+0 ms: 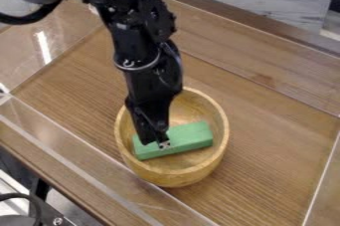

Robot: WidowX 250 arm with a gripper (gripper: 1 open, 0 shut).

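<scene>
My black gripper reaches down from the top into a round yellow wooden bowl. A green rectangular block lies in the bottom of the bowl, under and beside the fingertips. The gripper looks shut; whether its tips touch the block is hard to tell.
The bowl stands on a wooden table with free room to the right and at the back left. Clear plastic edging runs along the left and front edges, with a dark cable at the lower left. A pale grey wood wall stands behind.
</scene>
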